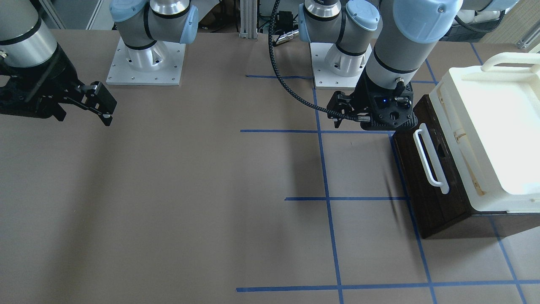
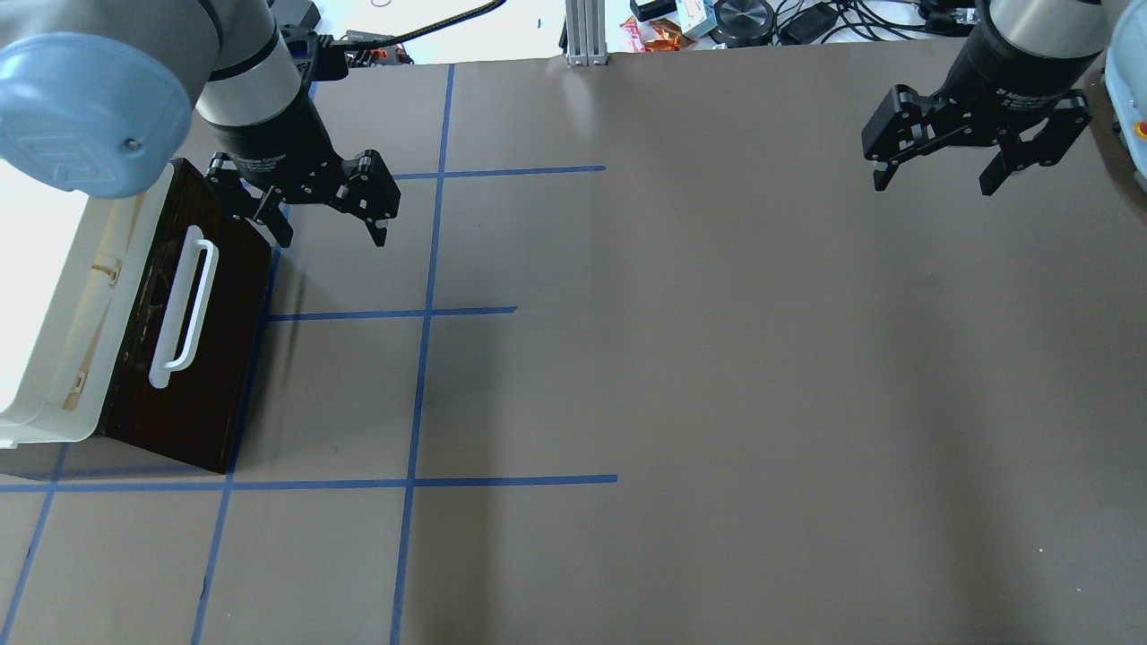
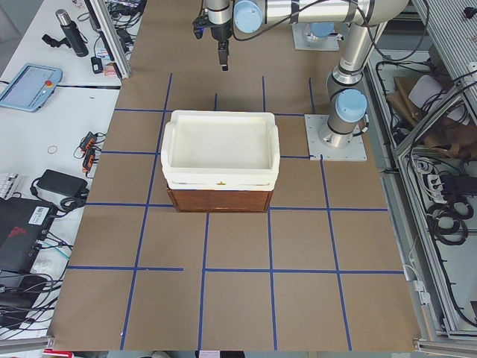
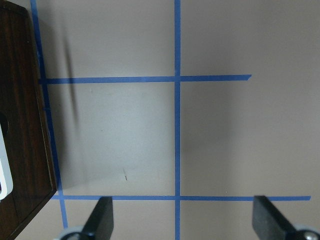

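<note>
My gripper (image 2: 331, 236) hangs over the taped floor beside a dark wooden box (image 1: 440, 202) with a white handle (image 2: 185, 306) on its side and a white plastic tray (image 3: 220, 149) on top. Its fingers stand apart with nothing between them, as the left wrist view shows at the bottom edge (image 4: 182, 215). The box's dark side and part of the handle (image 4: 4, 170) show at the left of the wrist view. The tray looks empty.
A second arm's black gripper (image 1: 83, 104) hangs at the left of the front view. Two arm bases (image 1: 334, 76) stand at the back. The blue-taped floor between the box and the second arm is clear.
</note>
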